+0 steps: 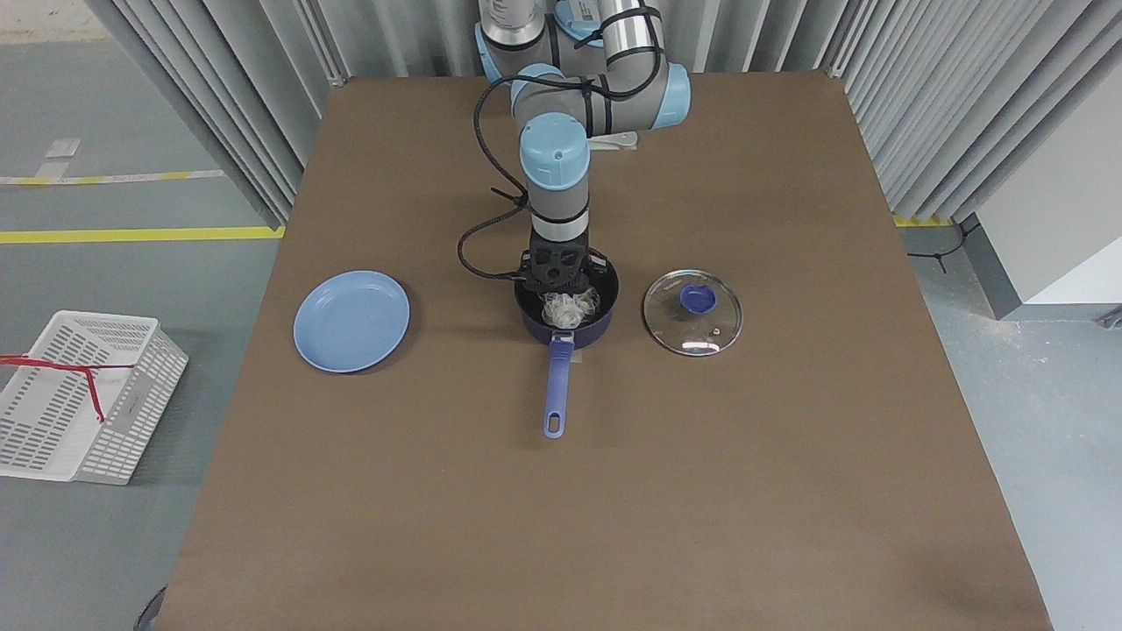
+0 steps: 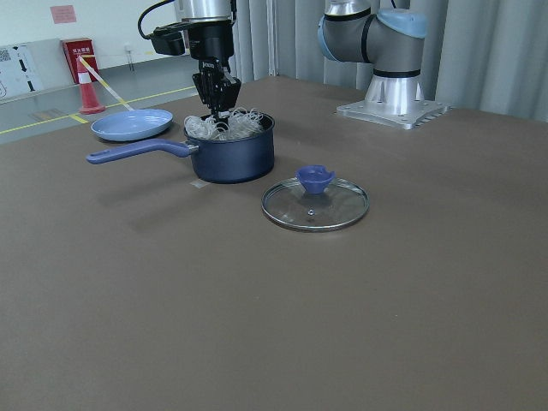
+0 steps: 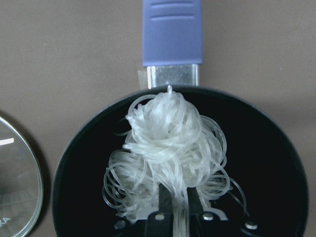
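A dark blue pot [image 2: 235, 163] with a lilac handle [image 1: 557, 389] sits on the table, holding white noodle-like strands [image 3: 165, 131]. My gripper is down inside the pot, its fingertips among the strands at the bottom of the wrist view, with a bundle running between its fingers. It looks shut on that bundle. The tips are partly hidden by strands and the pot wall.
A blue plate [image 1: 351, 321] lies left of the pot in the front view. A glass lid [image 1: 668, 310] with a blue knob lies to the right. The front of the table [image 1: 631, 505] is clear.
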